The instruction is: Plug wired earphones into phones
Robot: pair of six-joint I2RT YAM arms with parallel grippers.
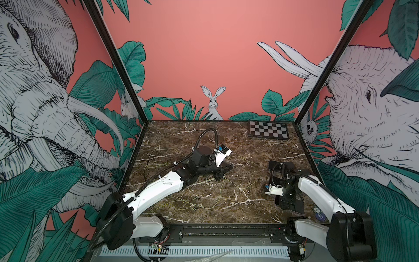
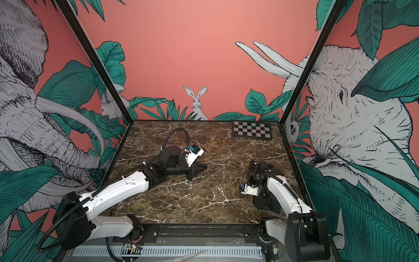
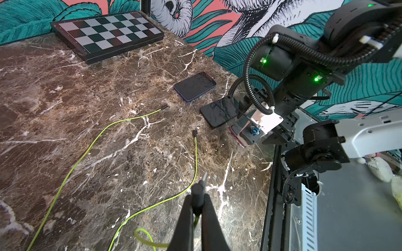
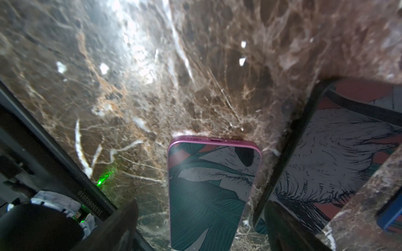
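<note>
In the left wrist view, my left gripper is shut on the black plug (image 3: 197,195) of a yellow-green earphone cable, its metal tip pointing up and away. Two other cable ends, one plug (image 3: 164,107) and another plug (image 3: 195,132), lie on the table beyond. My right gripper is part open above a pink-edged phone (image 4: 209,192), one finger on each side, nothing pinched that I can see. The phone's port edge (image 4: 216,140) faces the table's middle. Beside it lies a black phone (image 4: 335,154), and a blue-edged phone (image 3: 195,86) lies farther off.
A checkered board (image 3: 109,32) sits at the back right of the table. Yellow-green cables (image 3: 90,146) trail across the marble. The table's dark front rail (image 4: 62,154) runs close to the pink-edged phone. The middle of the marble top is mostly clear.
</note>
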